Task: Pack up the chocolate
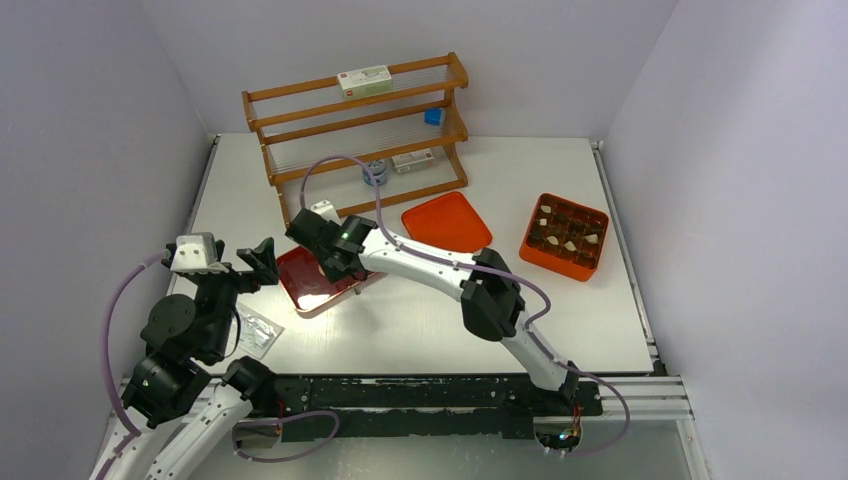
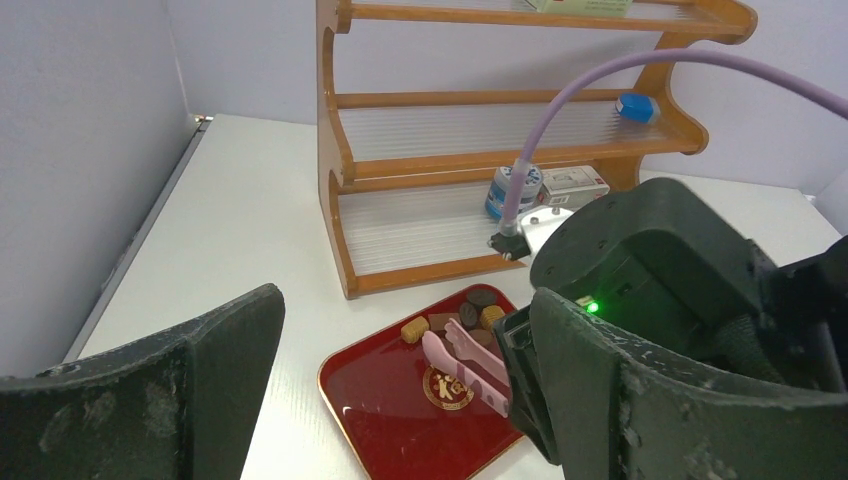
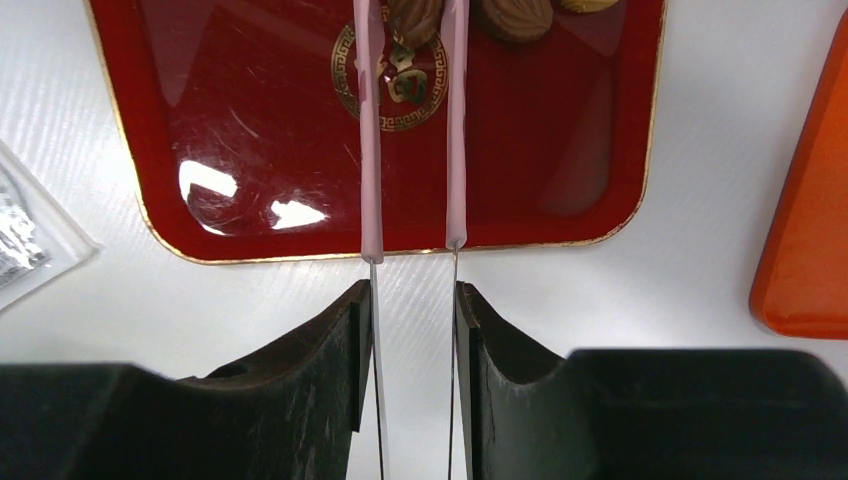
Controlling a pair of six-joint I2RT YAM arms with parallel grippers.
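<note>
My right gripper is shut on metal tongs [image 3: 369, 150] with pink tips. The tongs' two arms stand apart over a dark red tray [image 3: 280, 190], and a brown chocolate [image 3: 415, 18] shows between them at the upper edge. In the left wrist view, several more chocolates lie at the tray's far end, among them a yellowish one [image 2: 414, 330] and a dark round one [image 2: 481, 297]. On the right of the table is an orange box [image 1: 556, 264] with dark compartments, some holding pieces. My left gripper stands open and empty, left of the tray.
An orange lid-like tray [image 1: 447, 222] lies flat between the red tray and the box. Behind the red tray stands a wooden rack [image 1: 350, 135] with small boxes and a tin. A clear packet [image 1: 257, 332] rests near the left arm. The front middle of the table is clear.
</note>
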